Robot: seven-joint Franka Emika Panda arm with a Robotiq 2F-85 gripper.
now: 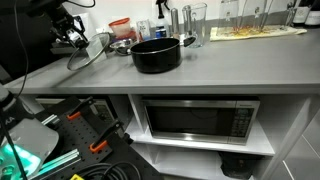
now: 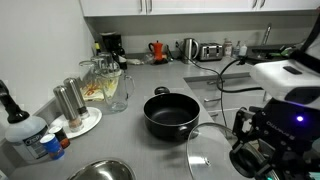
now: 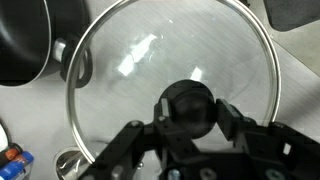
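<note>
A round glass lid [image 3: 130,62] with a clear face, metal rim and black knob [image 3: 191,108] fills much of the wrist view. My gripper is shut on that knob. In exterior view 1 the lid [image 1: 88,52] hangs tilted at the left end of the counter, below the gripper [image 1: 80,42]. Exterior view 2 shows the lid [image 2: 208,155] at the near side of a black pot [image 2: 172,117]. The pot [image 1: 157,56] stands upright on the counter without a cover, apart from the lid.
A metal bowl [image 2: 103,172], a plate [image 2: 82,124] with bottles and a pepper mill, and glass pitchers [image 2: 117,92] stand around the pot. The grey counter [image 1: 240,68] is clear to the pot's right.
</note>
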